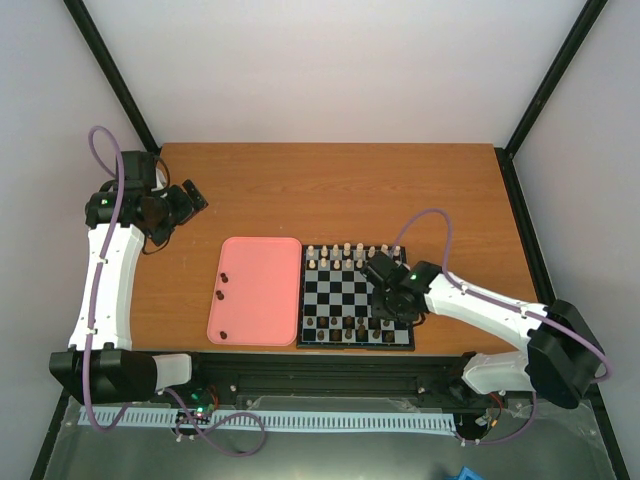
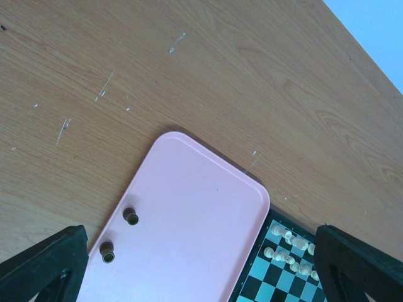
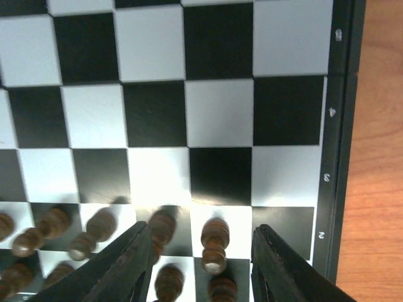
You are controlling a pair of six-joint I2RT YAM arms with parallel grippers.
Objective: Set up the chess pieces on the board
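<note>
The chessboard [image 1: 335,290] has pale pieces along its far rows and brown pieces along its near rows. My right gripper is low over the brown rows at the board's right side, fingers apart, with a brown pawn [image 3: 215,236] between or just beyond the fingertips; I cannot tell whether they touch it. The pink tray [image 1: 255,290] left of the board holds several dark pieces [image 2: 131,216] near its left edge. My left gripper [image 1: 195,196] stands open above the table's left side, nothing between its fingers.
The wooden table [image 1: 330,185] is clear behind the board and tray. The board's right border [image 3: 334,157] has bare wood beside it. Walls stand at the back and both sides.
</note>
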